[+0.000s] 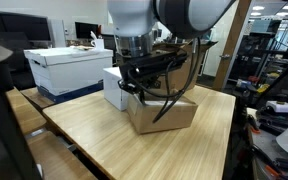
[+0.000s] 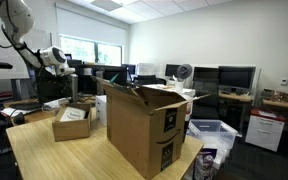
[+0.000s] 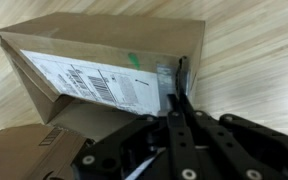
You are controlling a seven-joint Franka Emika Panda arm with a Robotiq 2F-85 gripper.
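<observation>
An open cardboard box point(image 1: 164, 118) stands on the wooden table, and it shows again at the left in exterior view 2 point(image 2: 72, 127). In the wrist view the cardboard point(image 3: 114, 35) runs across the top, with a white printed label point(image 3: 94, 82) on the side facing the camera. My gripper is shut, its thin dark fingertips lying against the box near the label's right end. Whether a thin cardboard edge is pinched between them cannot be told. From exterior view 1, the gripper point(image 1: 139, 98) is at the box's left rim.
A large brown carton point(image 2: 149, 130) stands on the table, with its flaps up. White file boxes point(image 1: 66, 70) are at the back left. Bare tabletop point(image 1: 94, 125) lies to the left of the small box. Another brown cardboard piece point(image 3: 29, 152) shows at the wrist view's lower left.
</observation>
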